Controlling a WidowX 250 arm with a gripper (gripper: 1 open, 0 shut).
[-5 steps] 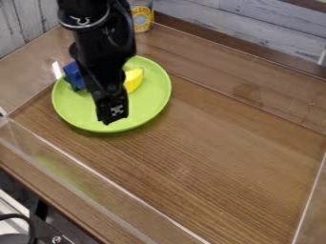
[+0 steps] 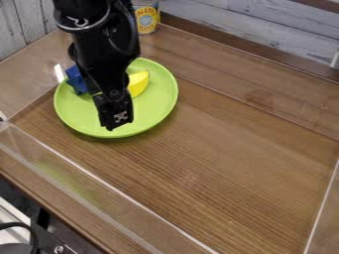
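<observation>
My black gripper [image 2: 113, 105] hangs over a green plate [image 2: 155, 105] at the upper left of the camera view, its fingertips low over the plate. On the plate, behind the gripper, lie a yellow object [image 2: 138, 82] and a blue object [image 2: 75, 79], both partly hidden by the gripper and arm. I cannot tell whether anything is between the fingers or how far apart they stand.
A can with a yellow label [image 2: 145, 16] stands at the back behind the arm. The wooden table [image 2: 225, 169] is clear to the right and front. A pale plank wall [image 2: 265, 25] runs along the back, and a black cable lies at the lower left.
</observation>
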